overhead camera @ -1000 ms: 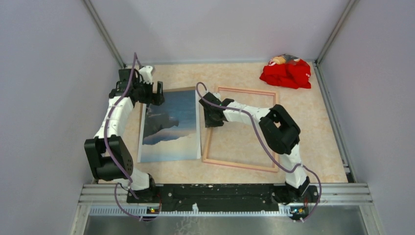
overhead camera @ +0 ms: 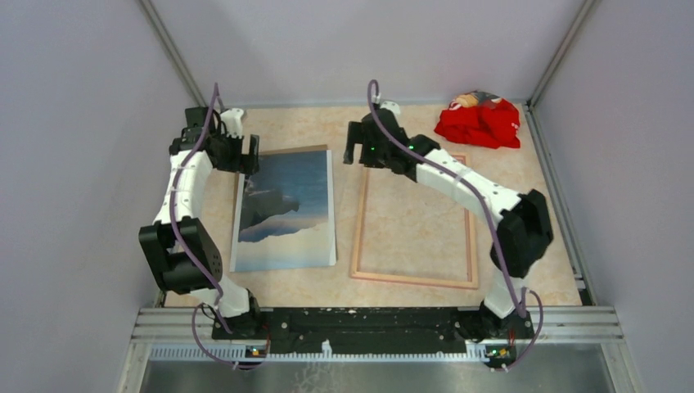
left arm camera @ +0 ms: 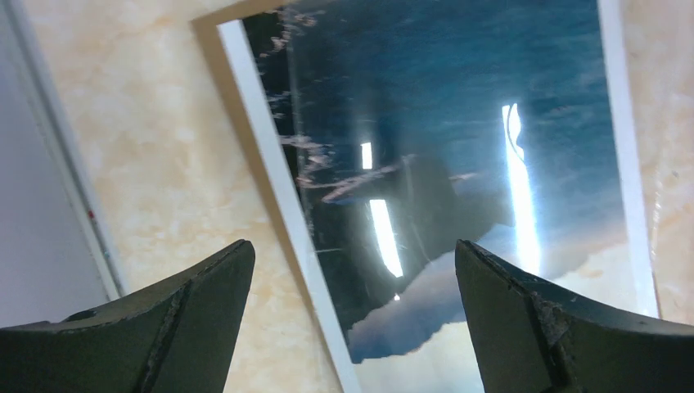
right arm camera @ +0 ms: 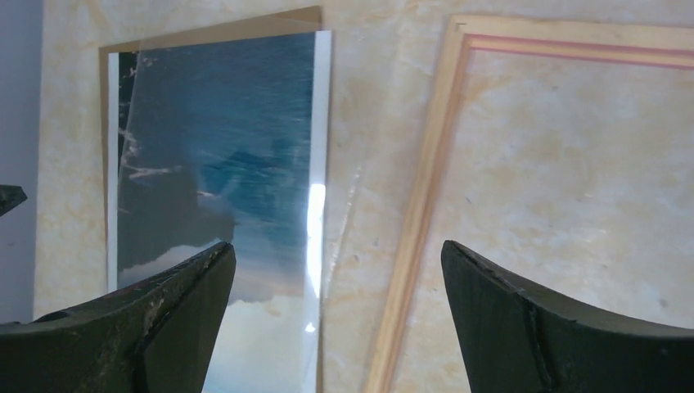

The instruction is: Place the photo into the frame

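The photo [overhead camera: 295, 246], a blue seascape with white borders and a glossy sheet over it, lies flat on a brown backing board [right arm camera: 278, 23] in the left half of the table. To its right an empty wooden frame [overhead camera: 358, 237] lies flat; bare tabletop shows inside it. My left gripper [overhead camera: 251, 155] is open above the photo's far left corner. In the left wrist view, the photo's left edge [left arm camera: 282, 192] runs between the open fingers. Near the frame's far left corner hovers my right gripper [overhead camera: 353, 143], open and empty, with the gap between photo and frame below it.
A crumpled red cloth [overhead camera: 483, 127] lies at the far right corner of the table. Rails and grey walls border the table. The strip of tabletop [overhead camera: 295, 288] in front of the photo is clear.
The frame has shifted slightly right, away from the photo. My right gripper has since left the frame's left side, moved toward the far edge and opened. The left gripper moved slightly left.
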